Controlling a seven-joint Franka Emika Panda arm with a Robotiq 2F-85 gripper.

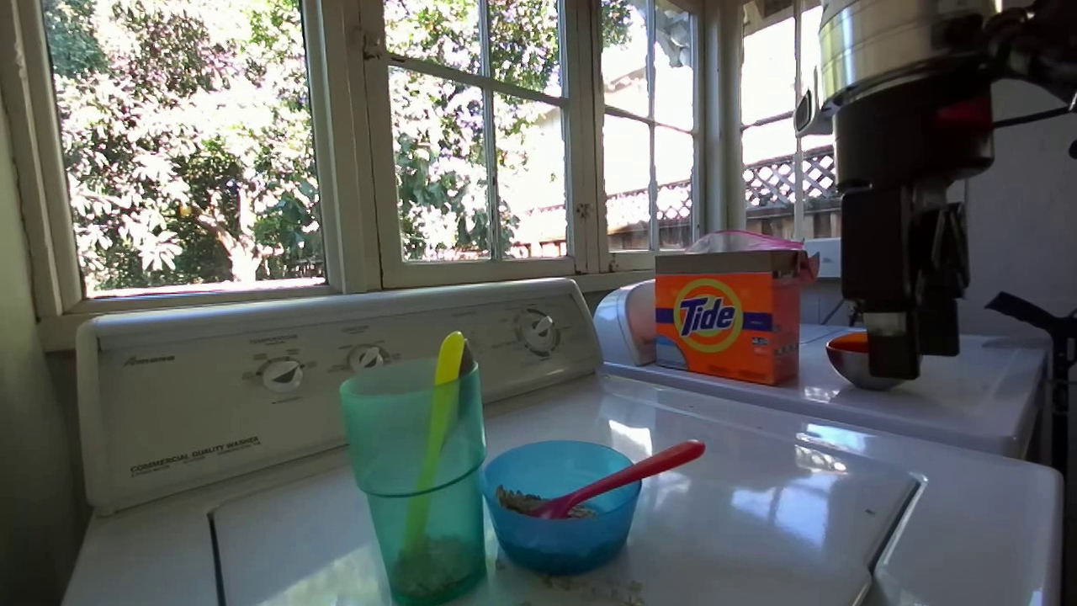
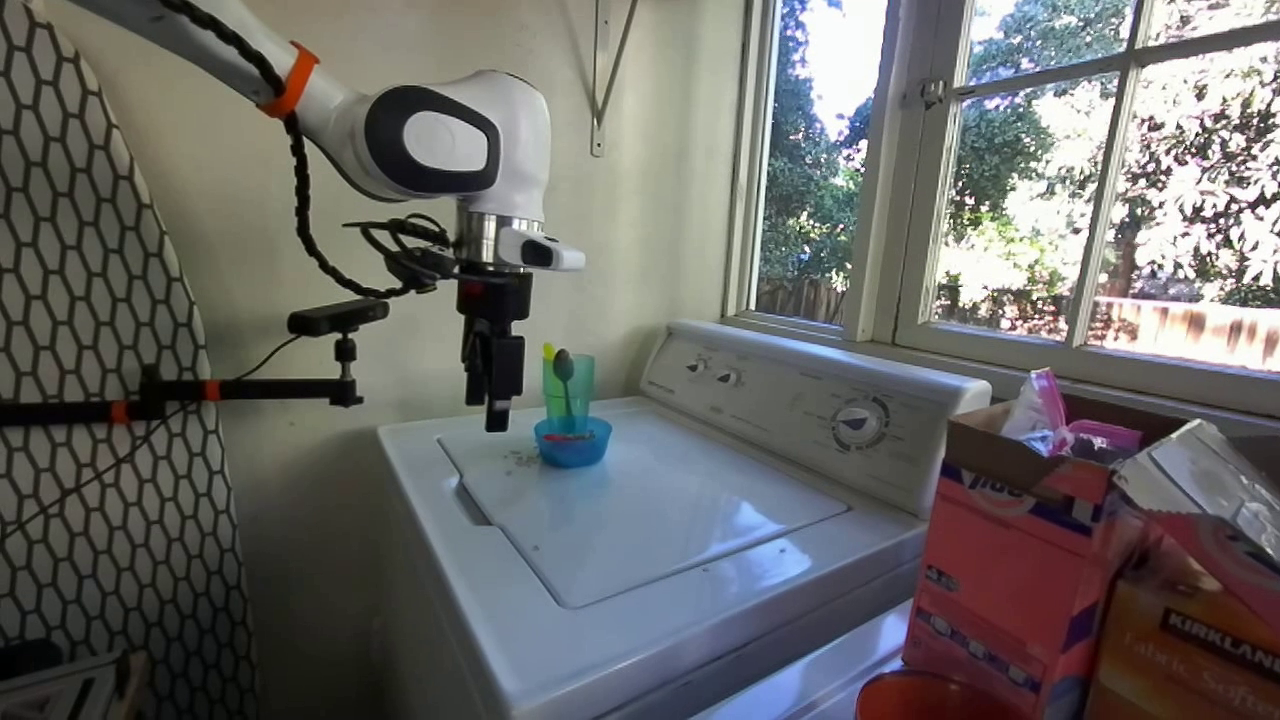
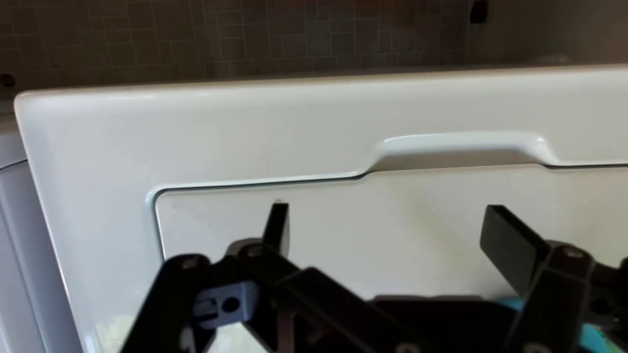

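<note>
A blue bowl stands on the washer lid with dry flakes in it and a red spoon leaning on its rim. Beside it is a tall green see-through cup, holding a yellow utensil, a dark spoon and some flakes at the bottom. My gripper hangs above the washer, its fingers wide apart, with only bare lid showing between them. In exterior view 2 it appears left of the bowl and higher. A sliver of the bowl shows behind the right finger in the wrist view.
Flakes lie scattered on the lid near the bowl. An orange Tide box and a metal bowl with an orange inside stand on the neighbouring machine. The washer's control panel rises at the back. Much of the lid is clear.
</note>
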